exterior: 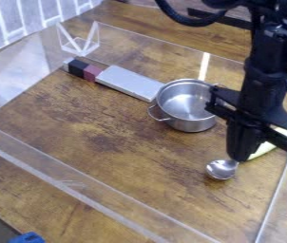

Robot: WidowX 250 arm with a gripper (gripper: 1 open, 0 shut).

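Note:
My black gripper (241, 152) is low at the right, over a spoon whose metal bowl (221, 170) rests on the wooden table. The spoon's pale green handle (273, 142) runs up to the right, partly hidden behind the gripper. The gripper looks shut; whether anything is between its tips cannot be seen. A steel pot (184, 103) with side handles stands just to the left and behind.
A silver bar (124, 82) with a dark end lies at the back left, near a clear V-shaped stand. Clear walls border the wooden surface (83, 142). The middle is clear. A blue item (27, 237) sits at the bottom left corner.

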